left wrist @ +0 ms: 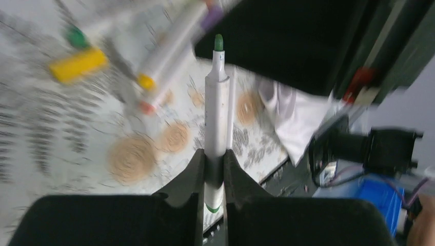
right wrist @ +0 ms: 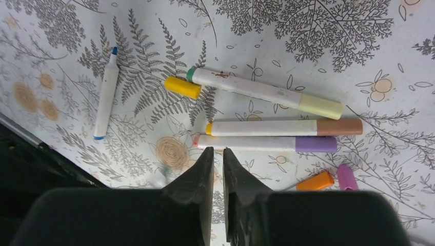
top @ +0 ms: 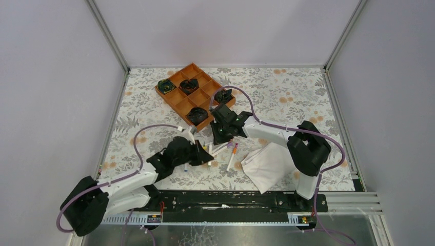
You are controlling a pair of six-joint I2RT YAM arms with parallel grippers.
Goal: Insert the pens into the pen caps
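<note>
My left gripper is shut on a white pen (left wrist: 216, 113), its bare green tip pointing away from the fingers. The yellow cap (right wrist: 182, 87) lies loose on the patterned table, beside the green rear end of a pen with a pale yellow-green cap (right wrist: 320, 106). In the right wrist view, my right gripper stands slightly open, a narrow empty gap between its fingers. A blue-tipped pen (right wrist: 106, 97) lies uncapped at the left. Beyond the right fingers are pens with a brown cap (right wrist: 339, 126) and a purple cap (right wrist: 316, 144).
An orange cap (right wrist: 315, 181) and a magenta cap (right wrist: 347, 178) show beyond the right gripper, partly hidden. At the back stands a wooden compartment tray (top: 180, 106) with dark bundles. A white cloth (top: 268, 166) lies at the right. The back-right tabletop is clear.
</note>
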